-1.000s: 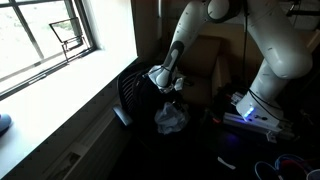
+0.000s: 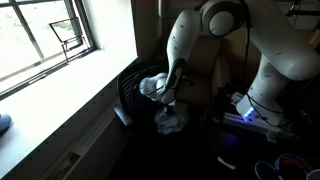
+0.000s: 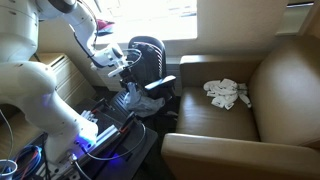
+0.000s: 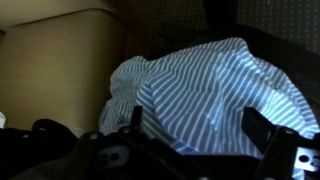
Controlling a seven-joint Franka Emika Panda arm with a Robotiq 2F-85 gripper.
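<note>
A blue-and-white striped cloth (image 4: 210,85) lies crumpled and fills the middle of the wrist view. From outside it shows as a pale heap (image 2: 172,122) on the dark chair's seat. My gripper is open over the near part of the cloth, one dark finger (image 4: 258,126) at the right and the other at the left. The fabric runs between and beneath the fingertips; whether they touch it I cannot tell. In the second exterior view the cloth (image 3: 146,104) lies just below the gripper, whose tips are hard to make out.
The black mesh chair back (image 3: 150,62) rises beside the cloth, with an armrest (image 3: 164,80) close by. A brown sofa (image 3: 205,125) stands to the right with a white cloth (image 3: 228,93) on its seat. Behind is the window sill (image 2: 90,80).
My gripper has come down closer to the cloth over the last second. The cloth looks to be in about the same place.
</note>
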